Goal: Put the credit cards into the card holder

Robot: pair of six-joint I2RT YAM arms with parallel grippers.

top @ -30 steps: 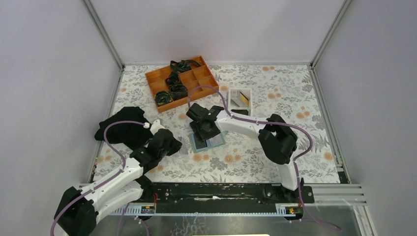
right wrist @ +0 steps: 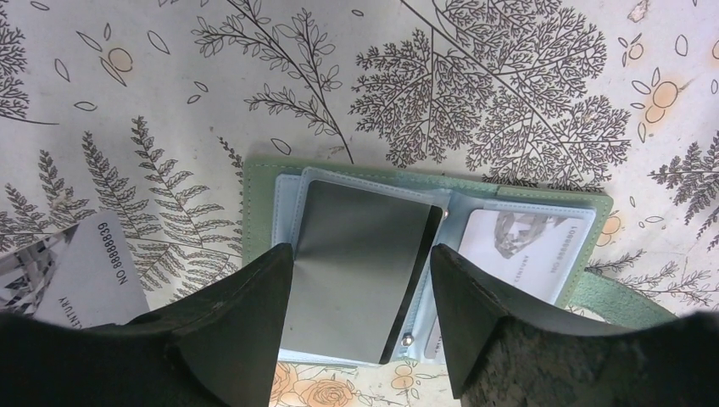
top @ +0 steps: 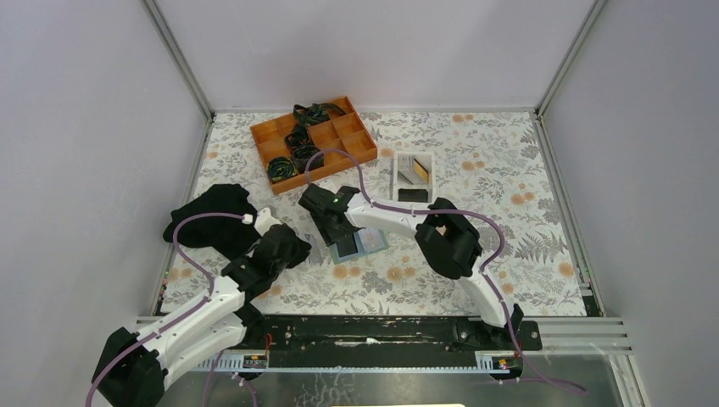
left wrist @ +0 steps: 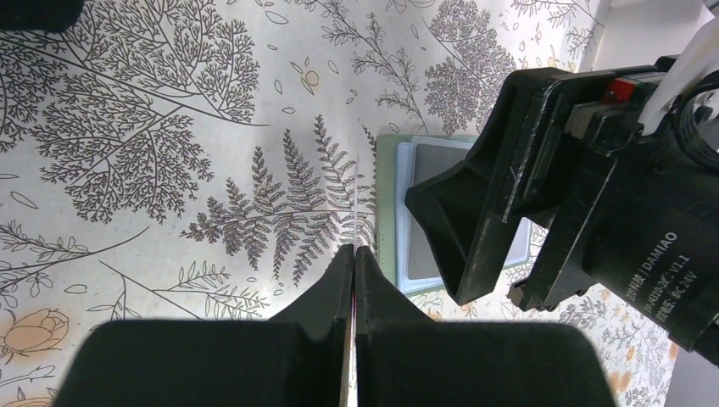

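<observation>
The open card holder (top: 371,241) lies flat on the patterned cloth. In the right wrist view it has a green rim, a dark grey card (right wrist: 365,263) in a clear blue sleeve on its left and a white card (right wrist: 517,250) on its right. Above the left part, my right gripper stands open, fingers apart over the sleeve. My left gripper is shut on a thin credit card (left wrist: 356,199), seen edge-on. That same card (right wrist: 80,275) shows a printed face at the right wrist view's lower left, apart from the holder.
A white box (top: 413,158) with several cards stands behind to the right. At the back is an orange compartment tray (top: 350,133) with coiled dark green strips. Black cloth (top: 212,216) lies at the left. The table's right side is free.
The left arm has drifted only slightly left, its card still at the fingertips.
</observation>
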